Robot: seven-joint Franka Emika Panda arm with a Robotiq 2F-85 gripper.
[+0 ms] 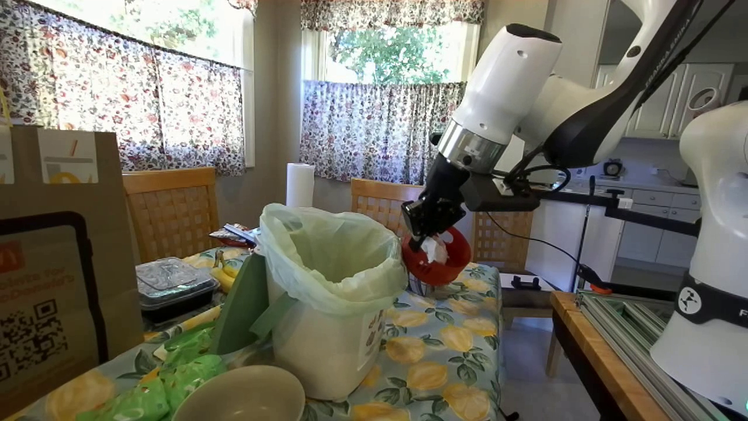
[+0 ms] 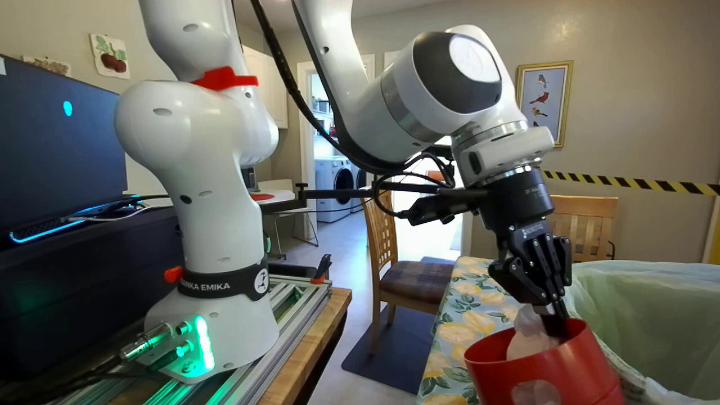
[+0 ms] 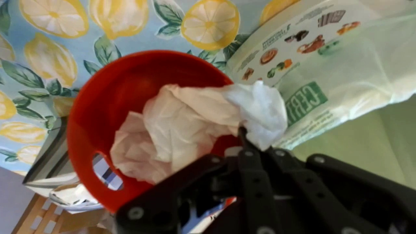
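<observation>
My gripper (image 1: 418, 242) is shut at the rim of a red bucket (image 1: 457, 261), which hangs tilted above the table. In the wrist view, crumpled white tissue (image 3: 175, 128) lies in the bucket, and its upper end covers the fingertips, hiding exactly how rim and tissue sit between them. In exterior view 2, the dark fingers reach down at the bucket's rim on the bin side. Close beside the bucket stands a white bin (image 1: 319, 344), lined with a pale green bag (image 1: 336, 287). The bin's inside looks empty where it shows.
A beige bowl (image 1: 242, 396) and green packaging (image 1: 165, 389) lie in front of the bin. A green board (image 1: 240, 309), a black food container (image 1: 175, 284) and bananas (image 1: 224, 273) are left of it. The right part of the lemon-print tablecloth (image 1: 449, 337) is clear.
</observation>
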